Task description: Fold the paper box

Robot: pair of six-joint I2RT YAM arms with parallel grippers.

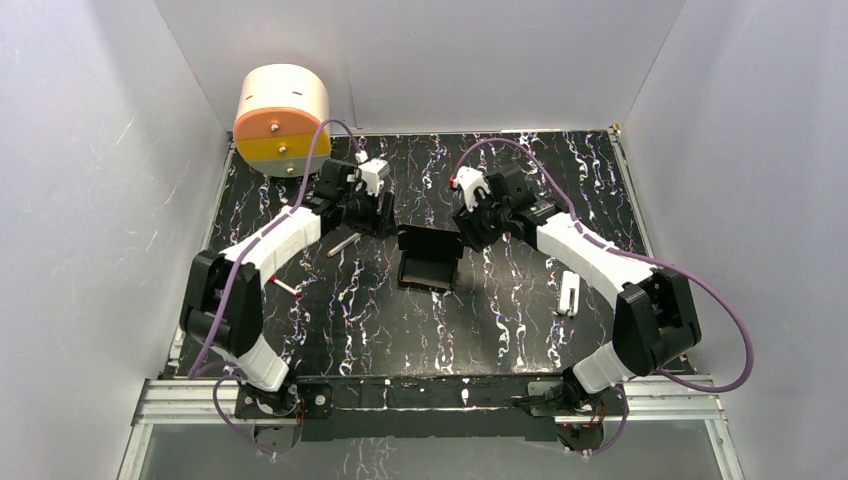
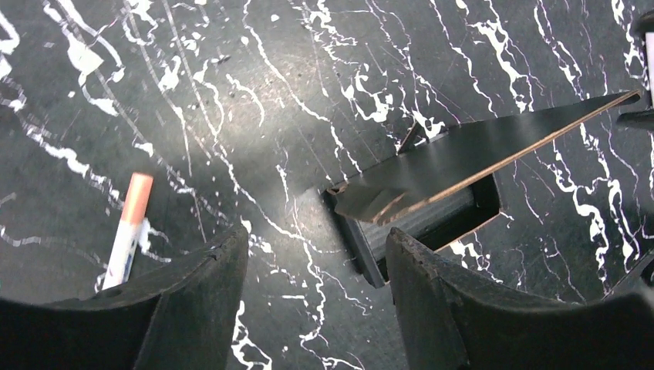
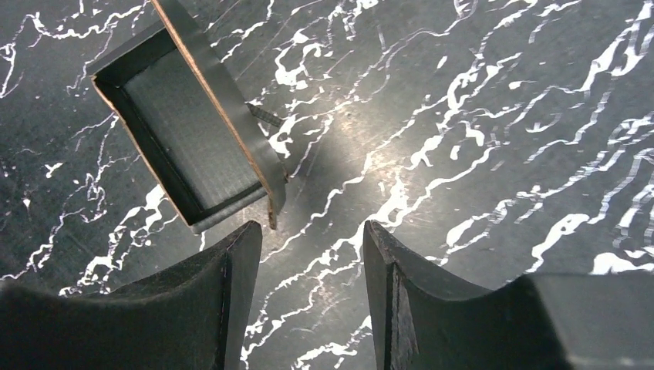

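Note:
The black paper box (image 1: 429, 272) sits on the marbled table near its middle, its lid flap (image 1: 430, 240) standing up along the far side. In the left wrist view the lid (image 2: 493, 154) leans over the tray, showing its brown edge. My left gripper (image 1: 388, 230) is beside the lid's left end, its fingers (image 2: 412, 254) apart with nothing between them. Off the lid's right end, my right gripper (image 1: 468, 238) stands open and empty. In the right wrist view the box (image 3: 193, 127) lies up and left of the right gripper, not touching it.
A rounded drawer cabinet (image 1: 284, 120) stands at the back left. A marker with an orange cap (image 2: 129, 231) lies left of the box. On the right of the table is a white object (image 1: 568, 293). The table in front of the box is clear.

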